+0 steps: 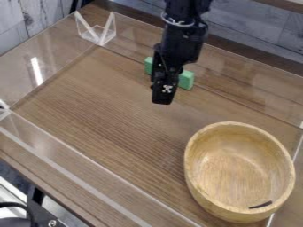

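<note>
My black gripper (165, 89) hangs over the upper middle of the wooden table (106, 142), its fingers open and pointing down. Behind it a green block (182, 77) lies on the table, partly hidden by the gripper; part of it also shows left of the arm. Nothing clearly shows between the fingers.
A large beige bowl (236, 168) fills the lower right. Clear plastic pieces stand at the upper-left edge and the left edge. A black cable lies at the bottom-left corner. The middle and left of the table are otherwise bare.
</note>
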